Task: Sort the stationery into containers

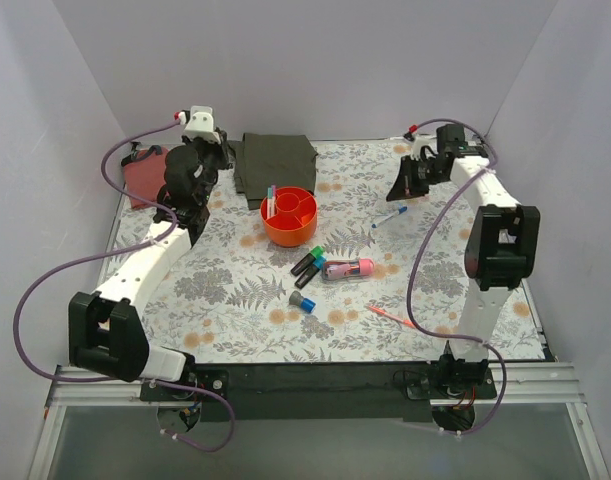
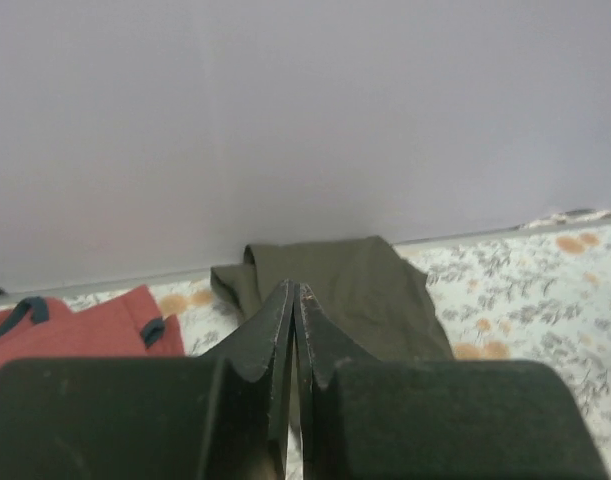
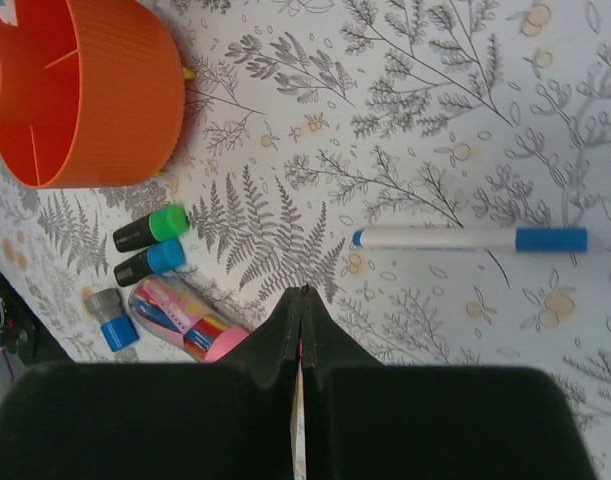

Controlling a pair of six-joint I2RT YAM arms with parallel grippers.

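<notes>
An orange round holder with compartments stands left of the table's middle, a whitish pen upright in it. My left gripper is up and to the left of the holder; in its wrist view the fingers meet, nothing between them. A white marker with blue ends lies on the cloth at the right. Just above and right of it hangs my right gripper, shut and empty; in its wrist view the marker lies ahead and to the right of the fingertips, apart from them.
A pink-capped clear tube, green- and blue-capped dark markers, a blue-grey piece and an orange stick lie mid-table and in front. Folded dark cloth and a red cloth lie at the back.
</notes>
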